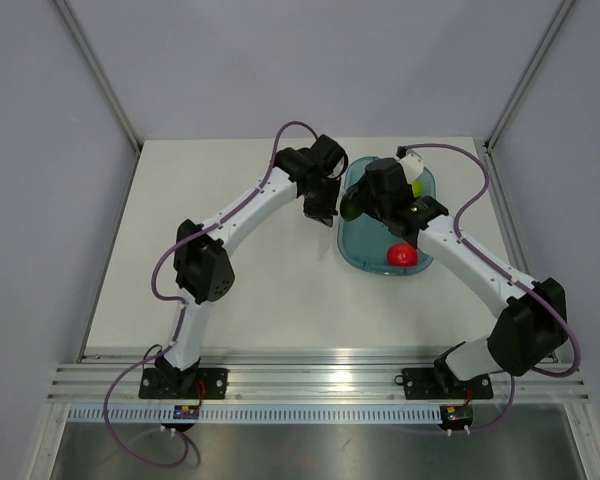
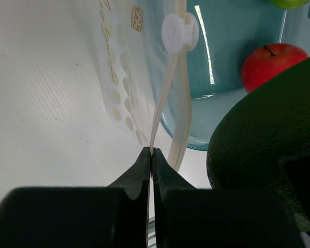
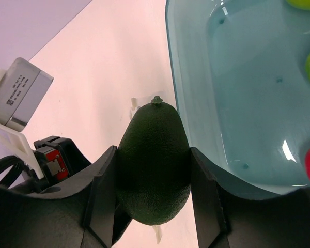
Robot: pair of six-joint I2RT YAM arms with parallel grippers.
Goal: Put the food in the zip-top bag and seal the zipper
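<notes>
My left gripper is shut on the thin edge of the clear zip top bag (image 2: pixel 121 77), whose white slider (image 2: pixel 178 32) shows farther up the zipper. The bag's two edges stand slightly apart near the slider. A dark green avocado (image 3: pixel 154 163) is between the fingers of my right gripper, which touch it on both sides. In the top view the avocado (image 1: pixel 351 204) hangs at the left rim of the teal bin, close to the left gripper (image 1: pixel 327 220) and the bag. The bag is hardly visible from above.
Inside the teal bin (image 1: pixel 365 255) lie a red apple (image 1: pixel 402 254) and green-yellow fruit (image 1: pixel 416 187). The table's left side (image 1: pixel 150 250) and front are bare. Both grippers are close together above the bin's left edge.
</notes>
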